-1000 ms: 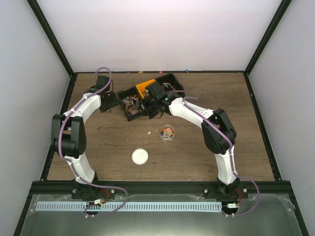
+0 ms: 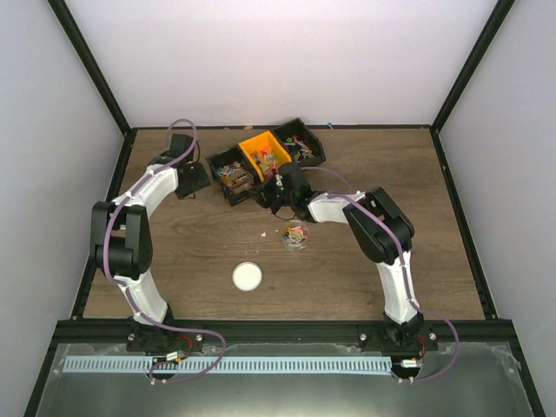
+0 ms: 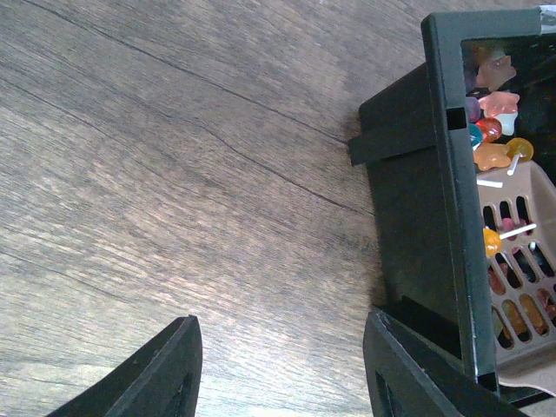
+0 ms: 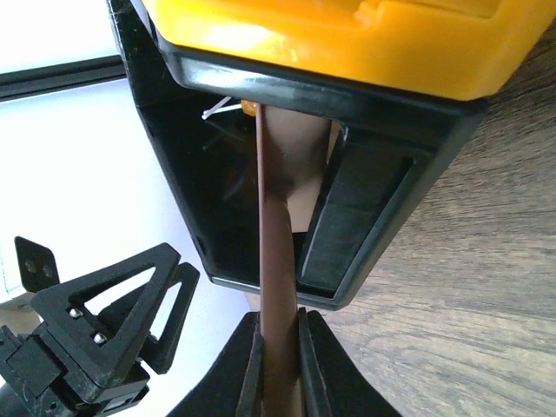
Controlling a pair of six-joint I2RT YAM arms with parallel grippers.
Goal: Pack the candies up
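Note:
A black box (image 2: 228,156) holds candies and the slotted head of a scoop (image 3: 519,313); beside it stand an orange box (image 2: 264,142) and another black box (image 2: 306,133), also with candies. My left gripper (image 2: 196,179) stands part open left of the boxes, nothing between its fingers. My right gripper (image 2: 265,193) is shut on a brown strip (image 4: 278,261), which reaches into a black box below the orange one in the right wrist view; I cannot tell what it belongs to.
A clear bowl of candies (image 2: 294,235) and a white lid (image 2: 247,276) lie in front of the boxes. The table is clear at right and front left.
The right arm is now lower and further from the back than about a second ago, leaving more of the orange box visible. The boxes have shifted slightly. The left arm looks still.

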